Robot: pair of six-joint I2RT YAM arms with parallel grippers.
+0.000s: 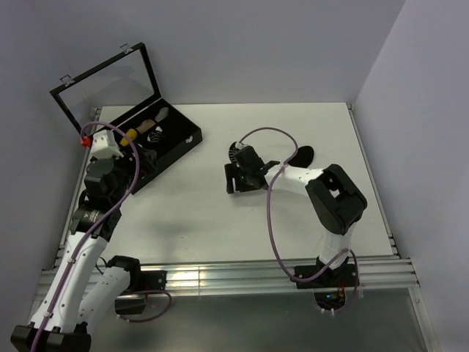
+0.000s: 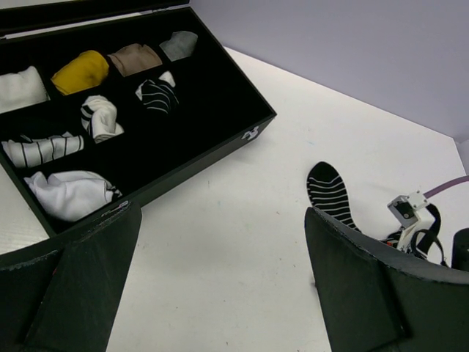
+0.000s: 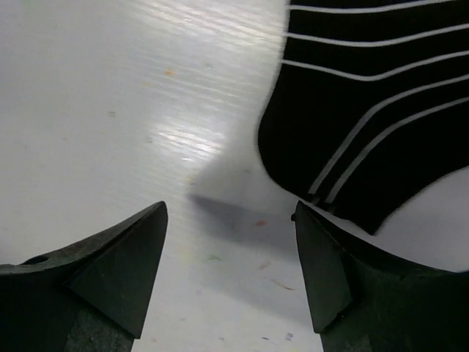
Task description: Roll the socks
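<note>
A black sock with white stripes (image 2: 330,191) lies flat on the white table (image 1: 183,227), mostly under my right gripper (image 1: 238,178) in the top view. In the right wrist view its cuff end (image 3: 374,110) lies beside my right gripper, which is part open with only bare table between its fingers. A second dark sock (image 1: 300,155) lies farther right. My left gripper stands open over the left side, beside the black box (image 1: 176,154), with nothing between its fingers.
The box's clear lid (image 1: 106,81) stands raised. Its compartments hold several rolled socks, including a yellow one (image 2: 80,70) and a brown one (image 2: 134,59). The front middle of the table is clear.
</note>
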